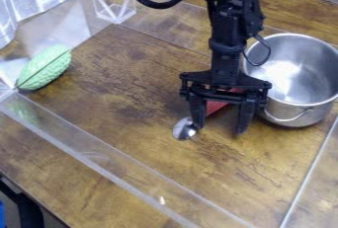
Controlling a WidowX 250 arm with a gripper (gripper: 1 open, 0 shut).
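My black gripper (222, 114) hangs low over the wooden table (119, 133), just left of a steel pot (301, 64). Under and behind its fingers is a red item (215, 107) with a silver rounded end (187, 127) on the table, a utensil by its look, partly hidden by the gripper. The fingers are open, not shut on it.
A pale green mesh object (43, 68) lies at the left. Clear plastic edges run along the left, front and right of the work area. The middle-left and front of the table are bare.
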